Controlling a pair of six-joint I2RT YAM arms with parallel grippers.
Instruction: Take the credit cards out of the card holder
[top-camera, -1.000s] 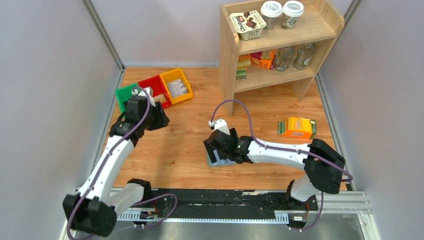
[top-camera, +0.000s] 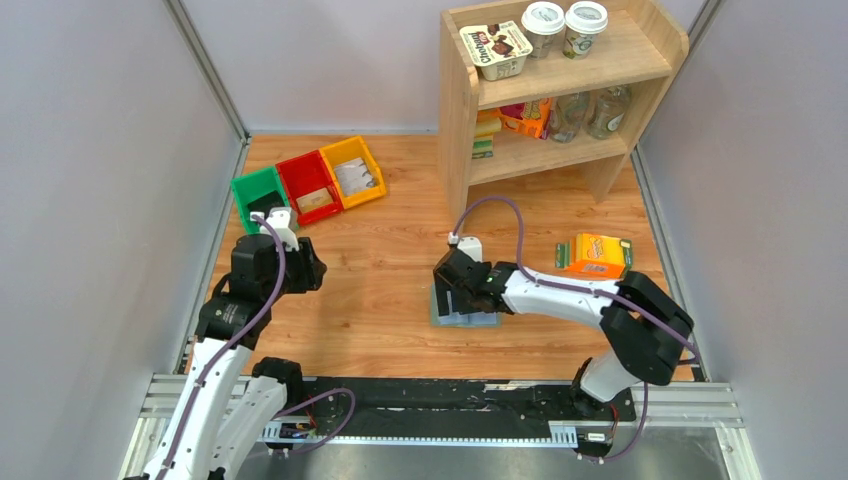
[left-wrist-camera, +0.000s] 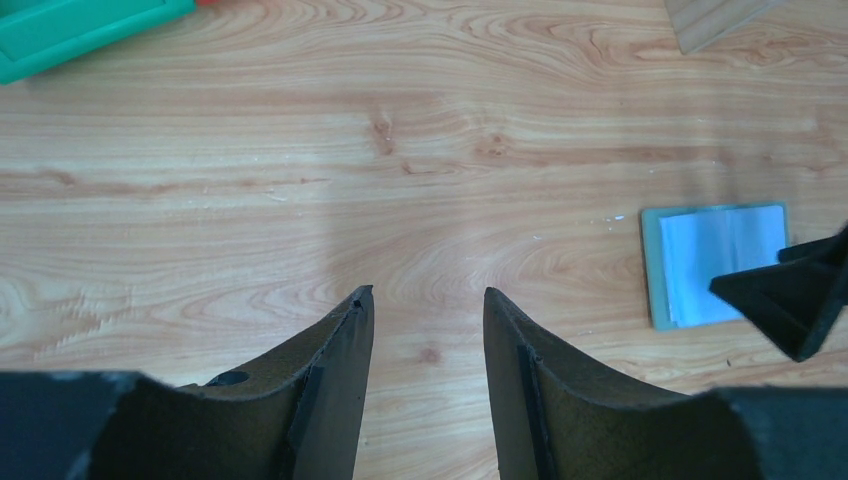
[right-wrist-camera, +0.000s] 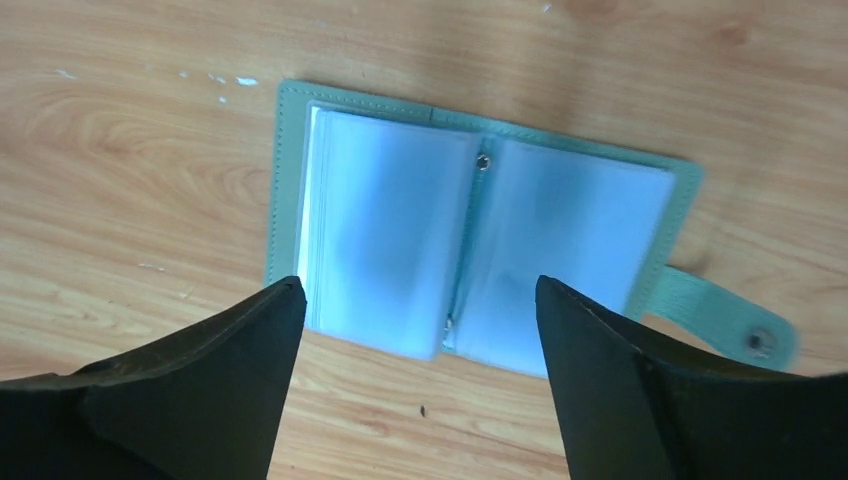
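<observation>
The card holder (right-wrist-camera: 688, 185) lies open like a book on the table, with a teal border, two pale bluish sleeve stacks (right-wrist-camera: 385, 225) and a snap strap (right-wrist-camera: 720, 315). Whether cards sit inside the sleeves I cannot tell. Above its near side, my right gripper is open, its fingers spread and nothing between them. In the left wrist view the holder (left-wrist-camera: 655, 270) shows at the right, partly behind a black right finger. My left gripper hangs over bare wood well left of the holder, open and empty.
Green (top-camera: 258, 185), red (top-camera: 285, 172) and yellow (top-camera: 345, 150) bins stand at the back left; pale items lie in the yellow one. A wooden shelf (top-camera: 555, 180) stands at the back. An orange box (top-camera: 603, 255) lies at the right. The wood between the holder and my left gripper is clear.
The holder has slid a little to the right and sits straighter, and my right gripper has shifted right too. My left arm has drawn back toward the front left.
</observation>
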